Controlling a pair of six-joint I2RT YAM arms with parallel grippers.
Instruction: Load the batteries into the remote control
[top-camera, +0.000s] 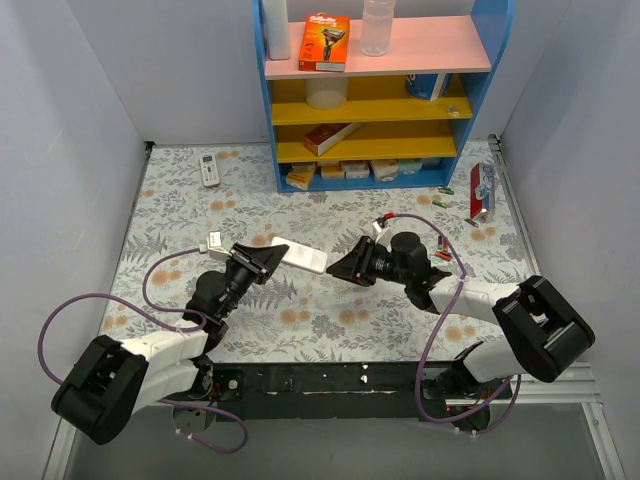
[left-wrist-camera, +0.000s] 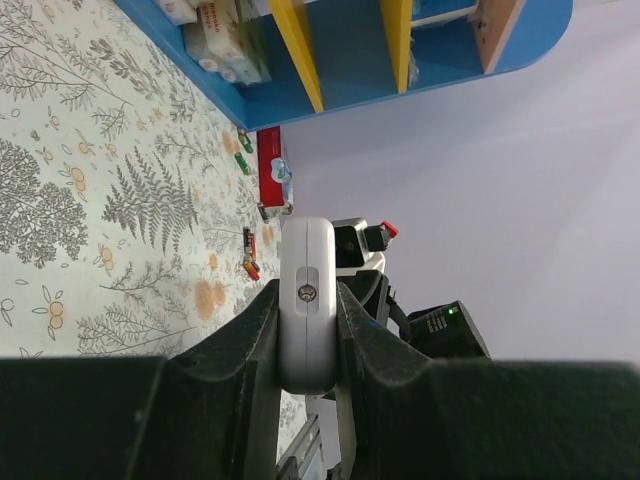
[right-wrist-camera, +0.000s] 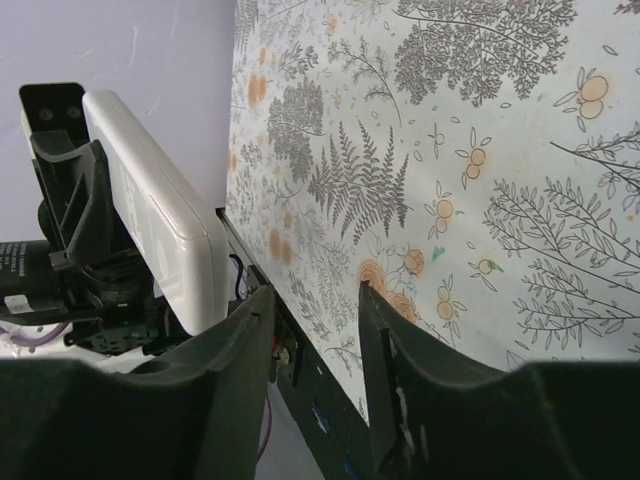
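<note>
In the top view a white remote (top-camera: 305, 256) is held out level by my left gripper (top-camera: 274, 257), which is shut on one end. In the left wrist view the remote (left-wrist-camera: 307, 330) shows end-on between the fingers; in the right wrist view it (right-wrist-camera: 163, 210) stands at the upper left. My right gripper (top-camera: 345, 267) is just right of the remote's free end, part open, with nothing seen between its fingers. Loose batteries (top-camera: 441, 244) lie on the table at the right, partly behind the right arm, with green ones (top-camera: 439, 203) farther back.
A blue shelf (top-camera: 365, 183) with boxes and bottles stands at the back. A second remote-like item (top-camera: 209, 170) lies at the back left. A red box (top-camera: 482, 188) lies at the far right. The middle of the floral table is fairly clear.
</note>
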